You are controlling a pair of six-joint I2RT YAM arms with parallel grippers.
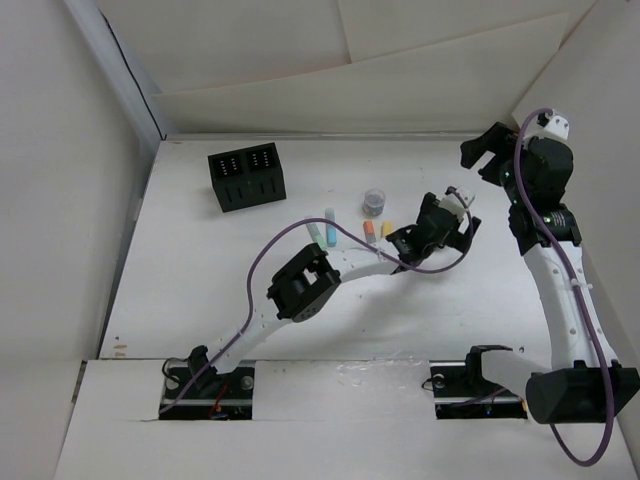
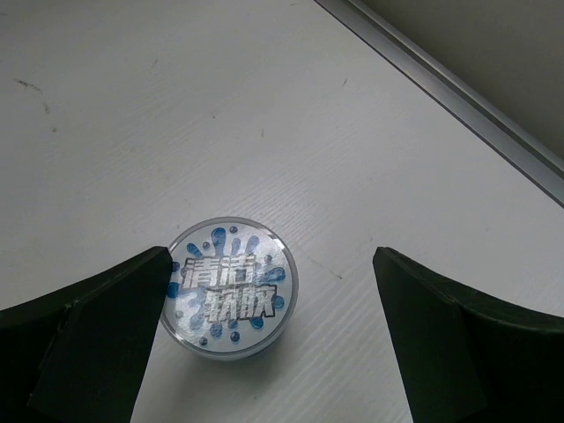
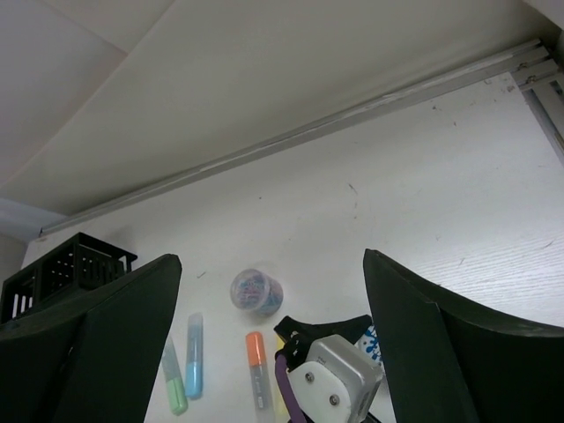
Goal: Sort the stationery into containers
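Observation:
A round container with a blue splash-print lid (image 2: 231, 295) sits between the open fingers of my left gripper, seen from above. In the top view that gripper (image 1: 457, 228) is low at the table's right-middle. A clear round tub (image 1: 374, 202), a green pen (image 3: 174, 383), a blue pen (image 3: 195, 352), an orange-capped pen (image 3: 259, 370) and a partly hidden yellow item (image 1: 387, 228) lie nearby. A black divided holder (image 1: 247, 190) stands back left. My right gripper (image 1: 484, 152) hangs high at the right, apart from them, part open, nothing visible between its fingers.
The white table (image 1: 180, 270) is clear on its left and front. A rail and curved backdrop (image 1: 350, 95) border the back. My left arm stretches diagonally across the middle of the table.

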